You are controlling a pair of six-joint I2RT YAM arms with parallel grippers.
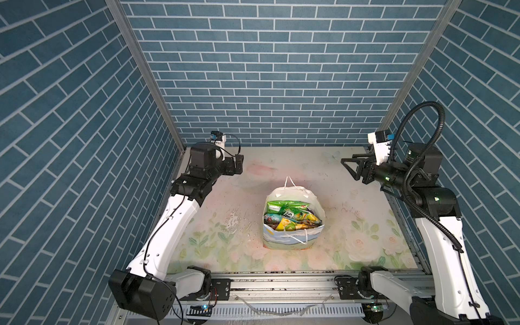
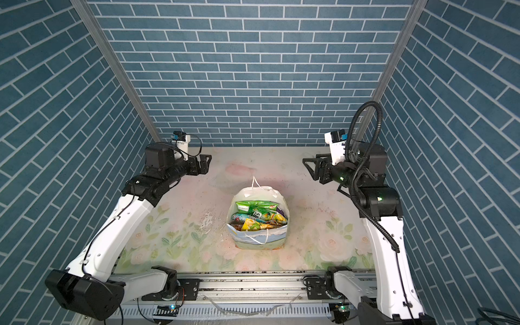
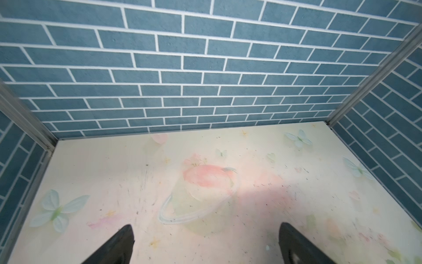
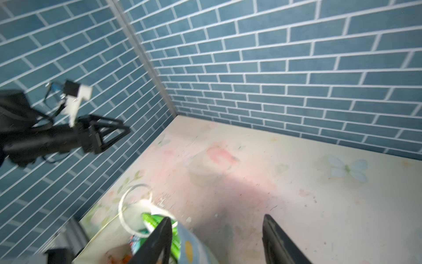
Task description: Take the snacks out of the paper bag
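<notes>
A white paper bag [image 1: 295,193] stands upright and open on the table, its two string handles showing. Green, yellow and blue snack packets [image 1: 291,212] fill it, and it appears again at the lower left of the right wrist view, with a green packet [image 4: 153,222] near its rim. Left of the bag, my left gripper [image 1: 234,164] is raised, open and empty. On the other side my right gripper [image 1: 352,169] hangs in the air with its fingers apart and nothing between them. The lower packets are hidden under the top ones.
The flowered table [image 1: 346,227] is clear on all sides of the bag. Tiled walls [image 1: 270,81] close it in at the back and both sides. A thick black hose [image 1: 441,127] loops above the right arm.
</notes>
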